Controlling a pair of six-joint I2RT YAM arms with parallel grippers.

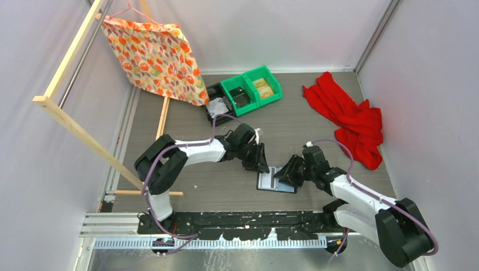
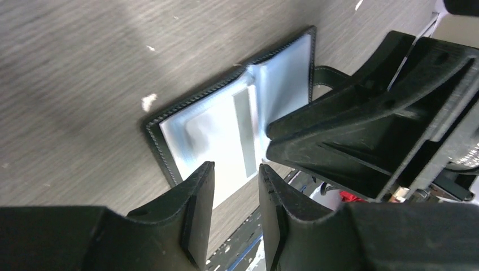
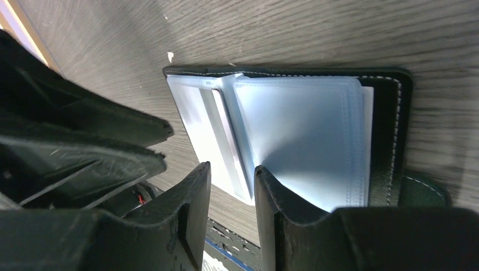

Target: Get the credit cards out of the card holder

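Observation:
An open black card holder [image 1: 266,180] with stitched edges and clear sleeves lies on the table between both grippers. In the left wrist view its white sleeve panel [image 2: 214,135] is beneath my left gripper, which is part open, fingertips at the panel's lower edge. My right gripper is open above the bluish sleeve [image 3: 299,135], its fingers either side of the middle strip's lower end. Whether the fingertips touch the holder, I cannot tell.
A red cloth [image 1: 344,118] lies at the right. Green bins [image 1: 265,96] and a black bin stand at the back. A wooden rack with patterned fabric [image 1: 152,56] is at the left. The table behind the holder is clear.

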